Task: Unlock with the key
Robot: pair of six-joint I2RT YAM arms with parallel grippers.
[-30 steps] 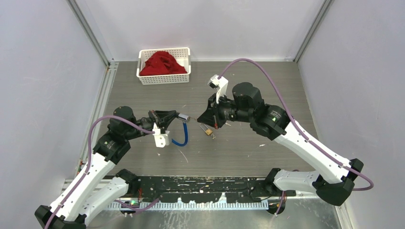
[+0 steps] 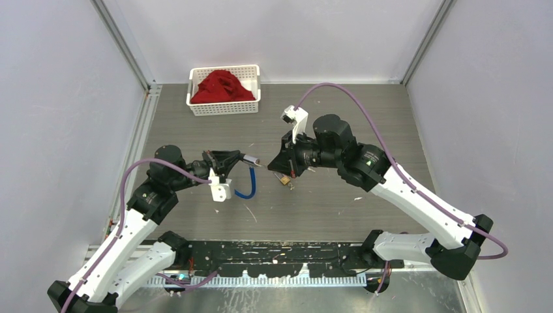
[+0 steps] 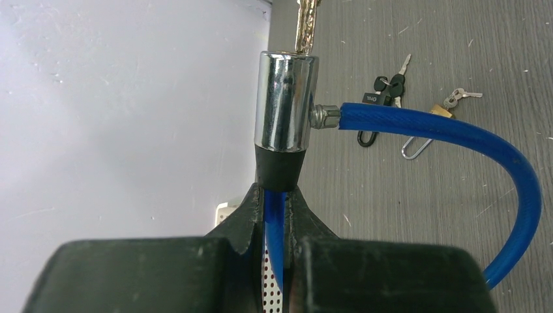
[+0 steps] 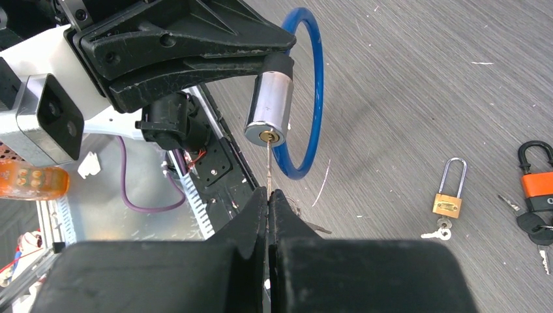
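Observation:
My left gripper is shut on the blue cable lock, just behind its black collar. The lock's silver cylinder point(image 4: 271, 103) has its brass keyhole face turned toward my right gripper. That right gripper is shut on a thin key point(image 4: 269, 166), which lines up with the keyhole and meets it in the right wrist view. In the left wrist view the key's toothed blade point(image 3: 306, 26) reaches the cylinder's end face; how deep its tip sits is hidden. The blue cable point(image 3: 450, 127) loops out from the cylinder's side.
Below lie a brass padlock with keys point(image 4: 447, 205) and a black-and-orange padlock point(image 4: 540, 184) with several keys. A white basket point(image 2: 225, 109) with red cloth stands at the back left. Much of the right side of the table is clear.
My right gripper has shifted slightly left toward the lock, and the gap between it and the cylinder is a little smaller. The left arm and the lock have stayed put.

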